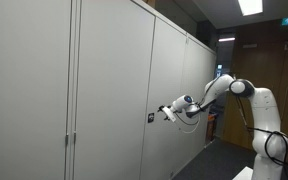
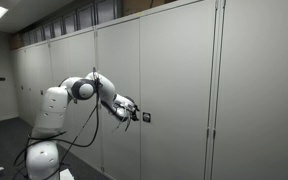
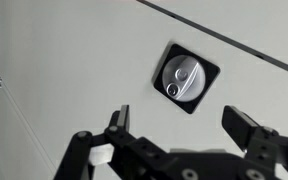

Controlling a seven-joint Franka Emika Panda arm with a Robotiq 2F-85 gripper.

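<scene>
A square black plate with a round silver latch point(image 3: 186, 77) is set in the pale cabinet door point(image 3: 104, 70), turned at a slant in the wrist view. Below it in that view stands my gripper, its fingers wide apart and nothing between them. In the first exterior view the gripper point(image 1: 163, 110) is just right of the latch point(image 1: 151, 118), near the door. From the other side, the gripper point(image 2: 135, 111) is left of the latch point(image 2: 147, 117). Whether the fingers touch the door is too small to tell.
A tall wall of grey cabinet doors point(image 1: 109, 90) runs along the arm's side. A dark seam point(image 3: 224, 38) crosses the door face above the latch. Another door handle point(image 1: 67, 140) lies farther left. A brown door point(image 1: 274, 85) is behind the arm.
</scene>
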